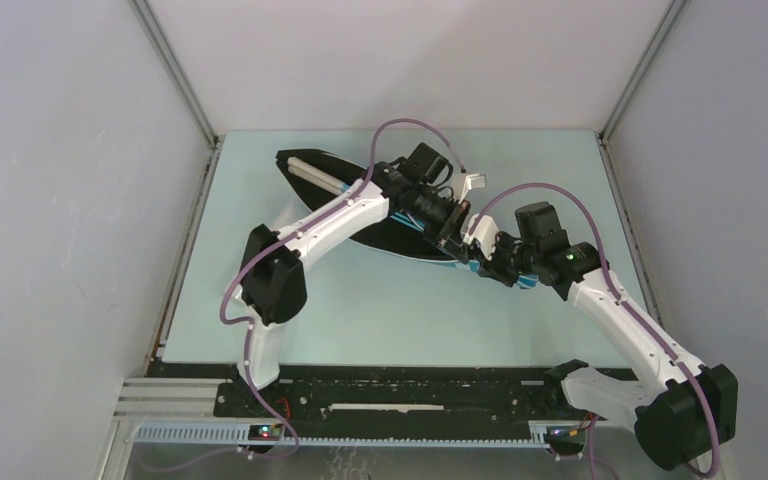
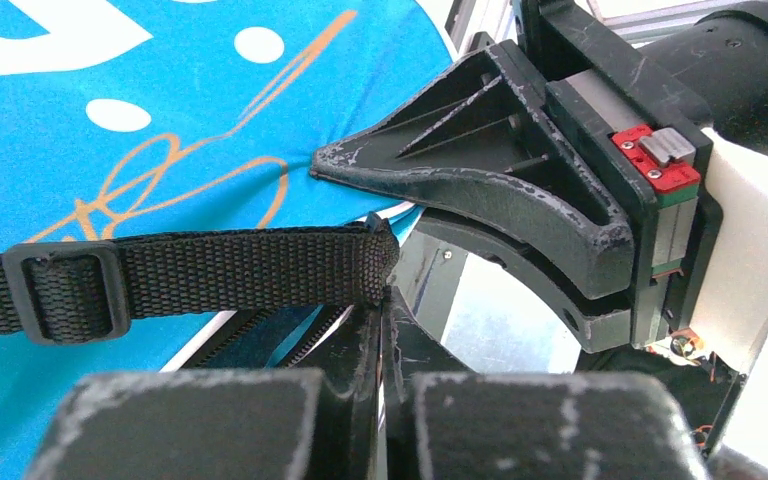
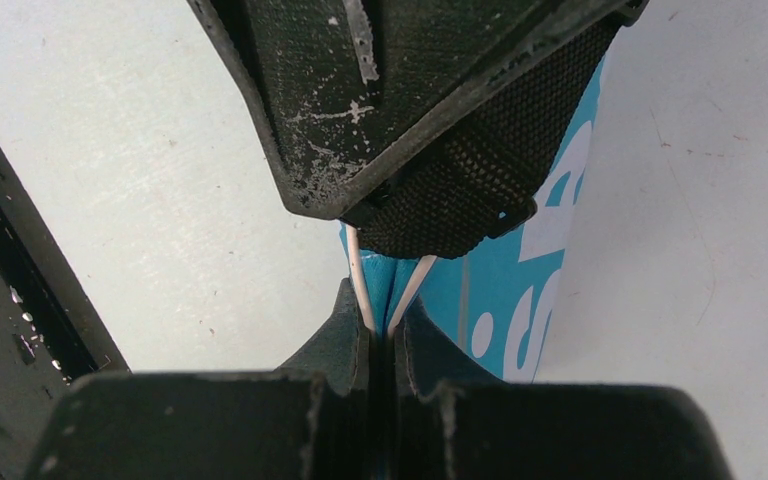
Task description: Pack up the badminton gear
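The badminton bag (image 1: pixel 395 238), black and blue with racket handles (image 1: pixel 312 172) inside, lies across the table under both arms. In the left wrist view, a black strap with a buckle (image 2: pixel 70 290) crosses the blue fabric above a zipper (image 2: pixel 240 340). My left gripper is shut at the strap's end by the zipper; whether anything thin is between its fingertips is unclear. My right gripper is shut on the bag's blue fabric with pale piping, below black mesh webbing (image 3: pixel 460 190). The two grippers are close together at the bag's right part.
The pale table (image 1: pixel 390 320) is clear in front of the bag and at the back right. Walls (image 1: pixel 110 220) border the left, back and right; a dark rail runs along the front edge.
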